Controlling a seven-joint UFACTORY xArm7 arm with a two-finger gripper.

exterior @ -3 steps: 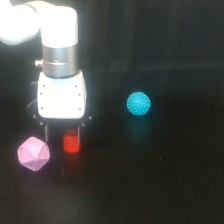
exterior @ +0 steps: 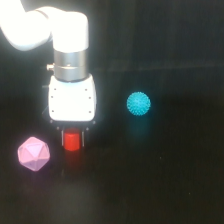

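Observation:
A small red block (exterior: 72, 141) is between the two dark fingers of my gripper (exterior: 72, 142), which is shut on it. The fingers stand close against its left and right sides. The gripper's white body (exterior: 72, 101) covers the area just behind the block. Whether the block touches the dark table cannot be told clearly. Left of the gripper lies a pink faceted ball (exterior: 33, 153), apart from the fingers. A turquoise bumpy ball (exterior: 138, 103) sits farther back, to the right of the gripper.
The dark table (exterior: 160, 180) is bare across the front and right. The pink ball is the nearest neighbour to the gripper's left finger. The white arm reaches in from the top left.
My gripper has shifted right and slightly toward the front, and its fingers have come closer together around the red block. Both balls have stayed in place.

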